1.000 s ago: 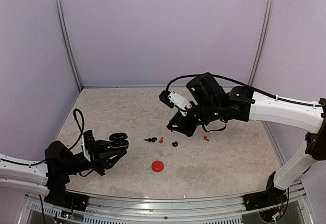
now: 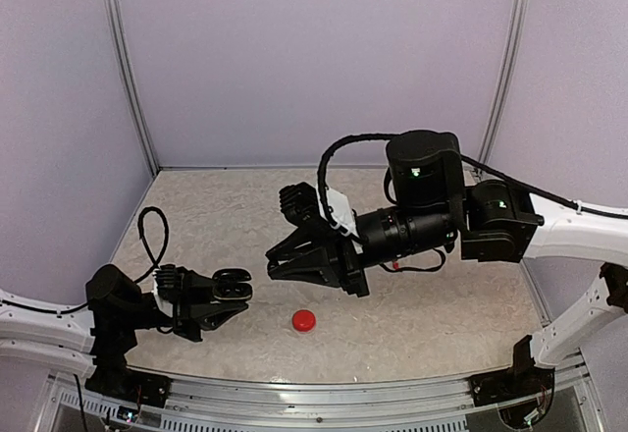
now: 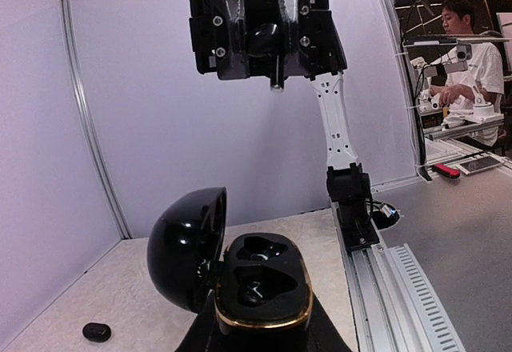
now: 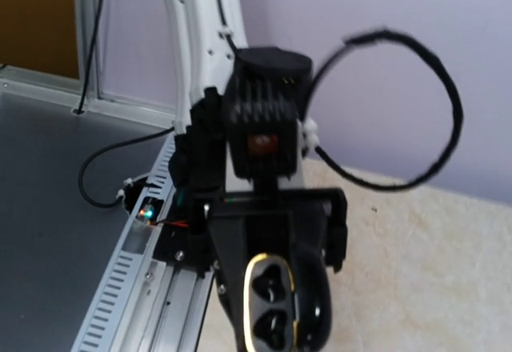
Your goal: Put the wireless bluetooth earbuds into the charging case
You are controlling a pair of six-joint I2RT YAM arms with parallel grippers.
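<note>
My left gripper is shut on the black charging case at the left front of the top view. In the left wrist view the case has its lid raised, and its two gold-rimmed wells look empty. Both wells also face up at the case in the right wrist view. To the right of the case and higher is my right gripper. Seen from the left wrist, it is shut on a black earbud whose stem points down, clear of the case. Its own fingertips do not show in the right wrist view.
A red round object lies on the table in front of the grippers. A small dark oval is on the table at the lower left of the left wrist view. My right arm covers part of the table; the back is clear.
Over the last second my right gripper has swung left across the table, close to the case, hiding the small items lying there. The left gripper with the case has shifted slightly.
</note>
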